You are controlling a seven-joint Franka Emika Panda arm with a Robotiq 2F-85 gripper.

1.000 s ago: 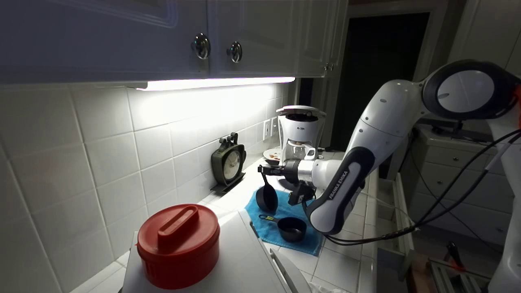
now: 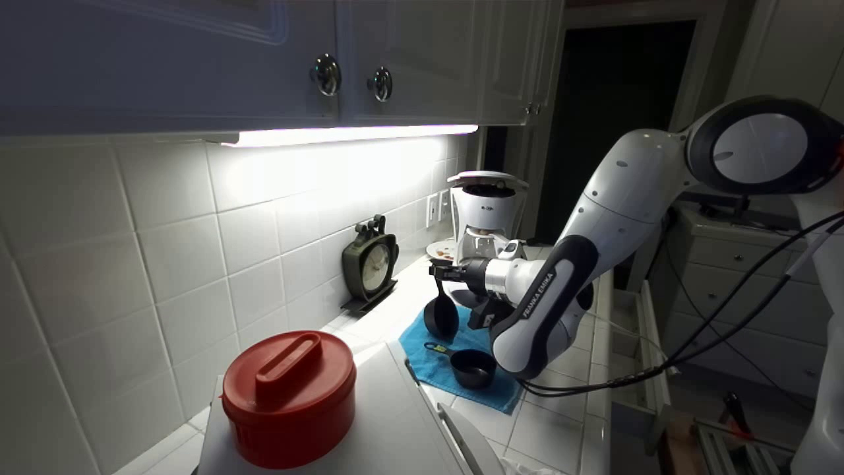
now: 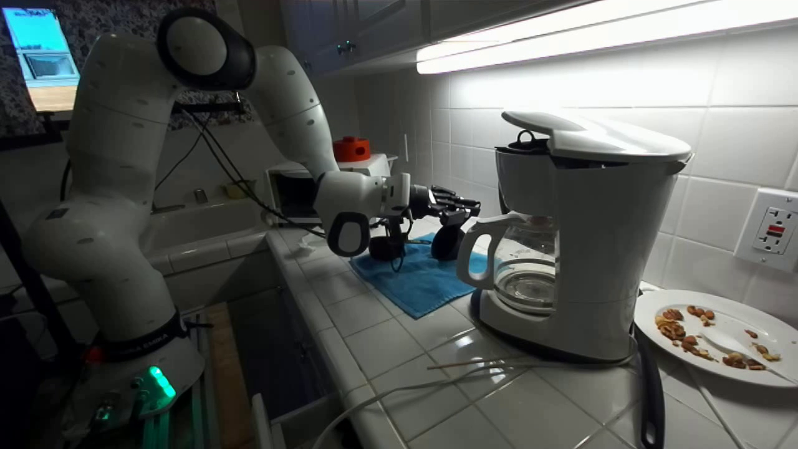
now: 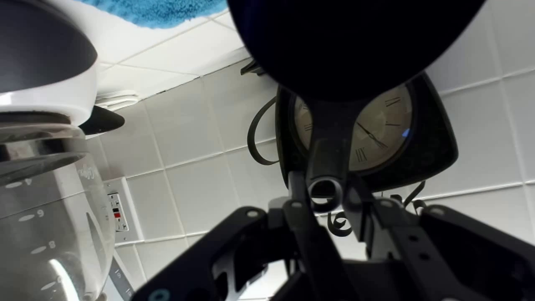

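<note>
My gripper (image 2: 437, 272) is shut on the handle end of a black measuring cup (image 2: 441, 318), which hangs below it over the blue towel (image 2: 423, 371). Seen from the wrist, the handle (image 4: 328, 160) of that cup sits between my fingertips, its end ring facing the camera. The dark bowl fills the top of that view. A second black cup (image 2: 473, 369) lies on the towel, its handle pointing left. In the other exterior view, the held cup (image 3: 447, 242) hangs close to the coffee maker's carafe handle.
A white coffee maker (image 3: 598, 247) with a glass carafe (image 3: 527, 273) stands beside the towel. A green clock (image 2: 372, 268) leans by the wall. A red lidded container (image 2: 289, 396) sits on a white appliance. A plate of nuts (image 3: 718, 303) lies past the coffee maker.
My gripper has shifted slightly right in exterior view 1 with the cup still held. The hanging cup now tilts less. A corner of the towel and the lying cup's handle have shifted slightly.
</note>
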